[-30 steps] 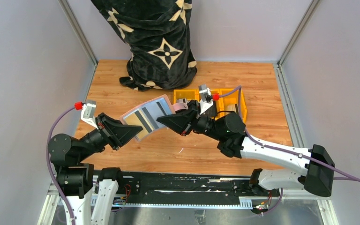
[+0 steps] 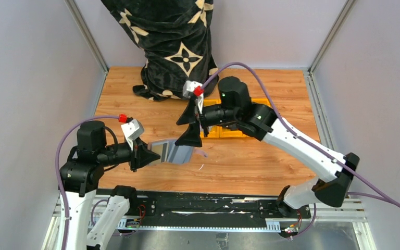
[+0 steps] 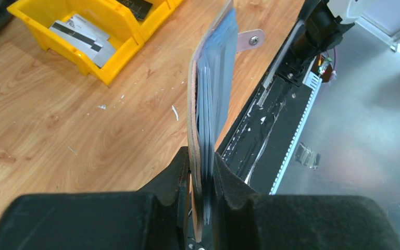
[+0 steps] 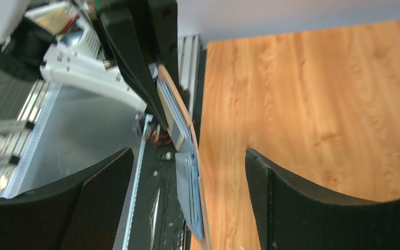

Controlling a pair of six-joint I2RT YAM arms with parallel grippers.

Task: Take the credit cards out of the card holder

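Note:
The card holder (image 2: 178, 153), a pink-edged sleeve with clear pockets holding cards, is held near the middle of the workspace; in the left wrist view its stacked pockets (image 3: 212, 88) show edge-on, with a snap tab at the upper right. My left gripper (image 2: 143, 155) is shut on its left end. My right gripper (image 2: 185, 127) stands open above the holder's right part, nothing between its fingers. In the right wrist view the holder (image 4: 187, 182) hangs between and beyond the open fingertips, apart from them.
A yellow bin (image 3: 83, 52) with several cards sits behind, partly under my right arm. A dark patterned cloth (image 2: 172, 47) hangs at the back. The wooden table (image 2: 250, 172) is clear at the front.
The holder has tilted from face-up toward edge-on as my left gripper turned and moved forward. My right gripper has let go, opened, risen and swung over the holder.

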